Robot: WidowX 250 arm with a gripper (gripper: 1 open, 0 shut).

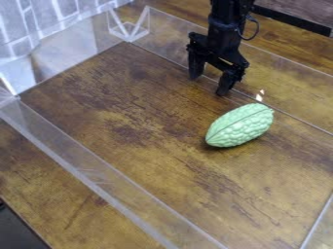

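Observation:
A black gripper (209,76) hangs at the top centre over the back part of the wooden board, its two fingers spread apart with nothing visible between them. A pale green, bumpy oval object (240,125), like a bitter melon, lies on the board right of centre, in front of and below the gripper, apart from it.
Clear plastic walls (85,170) border the wooden surface (117,117) on the left, back and right. A light patterned cloth (39,34) is at the upper left. The middle and left of the board are bare.

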